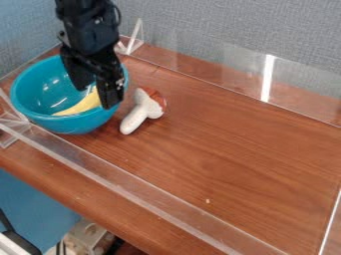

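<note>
A teal bowl stands on the wooden table at the left, with a yellow banana inside it, partly hidden by the gripper. My black gripper hangs open over the right part of the bowl, its fingertips low at the banana. Just right of the bowl lies a white toy mushroom with a red cap.
Clear panels edge the table along the back and front. A grey textured wall rises behind. The middle and right of the table are bare. Cables and a small object are below the front edge at lower left.
</note>
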